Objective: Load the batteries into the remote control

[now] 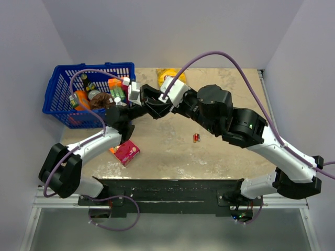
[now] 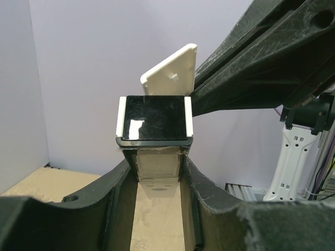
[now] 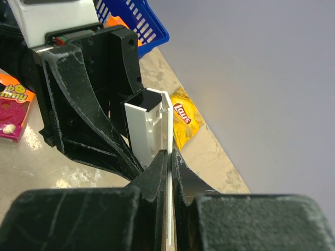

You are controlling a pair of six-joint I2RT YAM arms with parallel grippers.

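Note:
Both grippers meet in midair above the table. In the left wrist view my left gripper is shut on the remote (image 2: 154, 120), a white and black body. A white battery cover (image 2: 168, 73) shows just above it. In the right wrist view my right gripper is shut on that thin white cover (image 3: 166, 120), right beside the remote body (image 3: 140, 130); whether they touch is unclear. Two small batteries (image 1: 196, 137) lie on the table, right of centre in the top view.
A blue basket (image 1: 57, 89) of assorted items is at the back left, a yellow chip bag (image 1: 166, 73) at the back, and a pink packet (image 1: 125, 152) at the front left. The table's (image 1: 230, 162) right part is mostly clear.

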